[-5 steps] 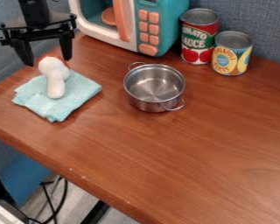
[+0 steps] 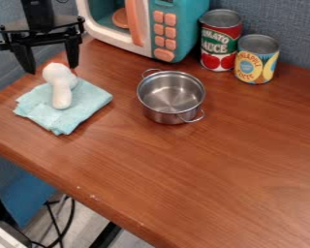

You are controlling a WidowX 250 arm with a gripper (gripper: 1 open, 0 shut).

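Observation:
My black gripper [image 2: 47, 54] hangs at the upper left, its two fingers apart with nothing seen between them, above and a little behind a white mushroom-shaped object [image 2: 61, 89]. That object lies on a folded light-blue cloth [image 2: 86, 108] near the table's left edge. A steel pot [image 2: 170, 103] with two handles sits right of the cloth.
A toy microwave [image 2: 176, 34] in teal and white stands at the back. A red tomato can [image 2: 220, 48] and a yellow-labelled can [image 2: 256, 64] stand at back right. The wooden table [image 2: 209, 184] is clear at front and right.
My gripper has not visibly moved. The objects on the table have not visibly moved.

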